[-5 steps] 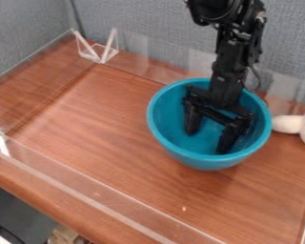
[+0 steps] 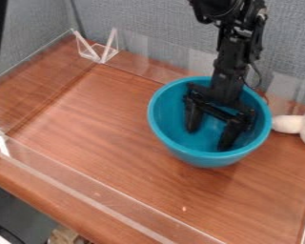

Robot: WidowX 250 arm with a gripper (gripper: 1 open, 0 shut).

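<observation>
A turquoise bowl (image 2: 174,143) sits on the wooden table toward the back right. My black gripper (image 2: 209,124) reaches down inside it from above, its two fingers spread open. Whether anything lies under the fingertips in the bowl is hard to tell.
A white stuffed toy (image 2: 295,124) lies just right of the bowl. A small clear plastic bracket (image 2: 98,50) stands at the back left. Clear plastic edging runs along the back and front of the table (image 2: 79,124). The left and middle are clear.
</observation>
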